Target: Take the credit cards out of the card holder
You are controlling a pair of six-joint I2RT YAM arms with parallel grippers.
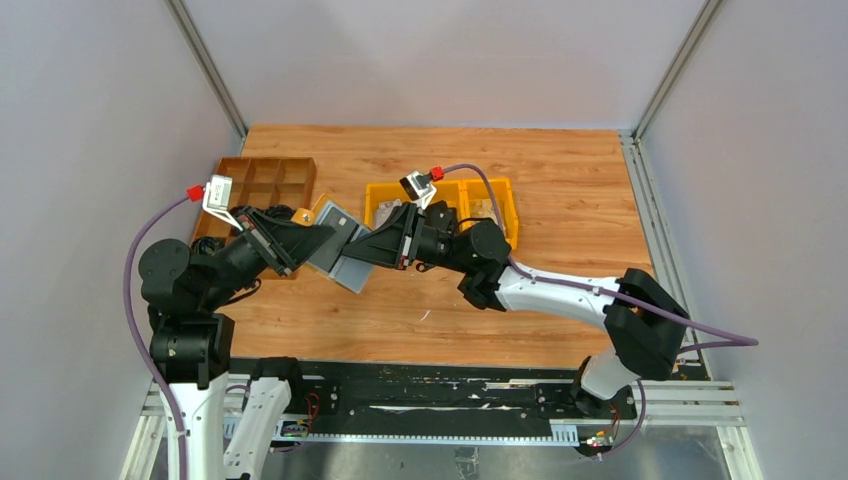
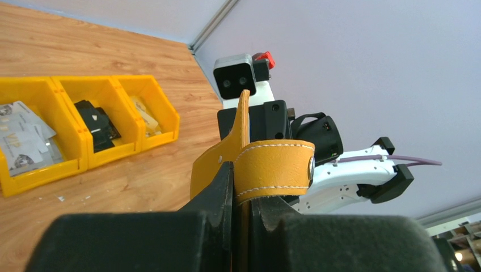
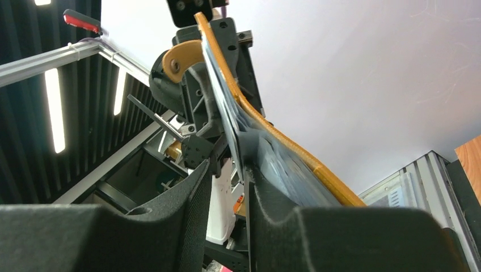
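My left gripper (image 1: 318, 236) holds the tan leather card holder (image 2: 272, 169) upright, shut on it, as the left wrist view shows. Clear card sleeves (image 3: 278, 170) hang inside the holder, seen edge-on in the right wrist view and as a grey panel (image 1: 342, 270) from above. My right gripper (image 1: 358, 250) is at the sleeves, its fingertips (image 3: 255, 187) slightly apart at their edge; whether anything lies between them is unclear.
A yellow three-compartment bin (image 2: 85, 164) with sorted cards sits on the table behind the arms. A wooden compartment tray (image 1: 280, 170) with cables is at the back left. The front middle of the table is clear.
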